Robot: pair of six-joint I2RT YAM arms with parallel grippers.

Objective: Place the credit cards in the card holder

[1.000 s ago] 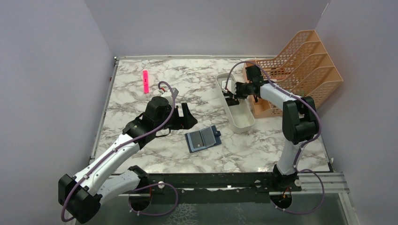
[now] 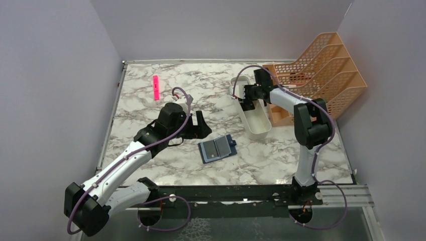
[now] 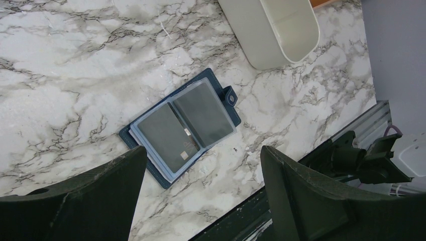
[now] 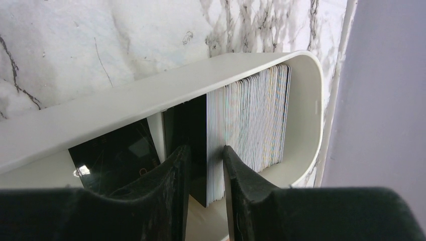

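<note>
A dark blue card holder (image 2: 217, 148) with clear sleeves (image 3: 168, 135) lies open on the table, front centre. A long white bin (image 2: 257, 125) holds a stack of cards on edge (image 4: 253, 120) at its far end, plus dark cards (image 4: 113, 155) leaning beside them. My right gripper is down at the bin, part open, its fingertips at the front of the stack; whether a card is between them is unclear. My left gripper hangs open above the table, left of the holder, with nothing between its fingers.
An orange mesh rack (image 2: 339, 80) stands at the back right, beside the bin. A pink object (image 2: 155, 87) lies at the back left. The marble table is clear around the holder and at the left.
My right arm has shifted left and slightly toward the back over the bin. The left arm moved very slightly; the holder is unchanged.
</note>
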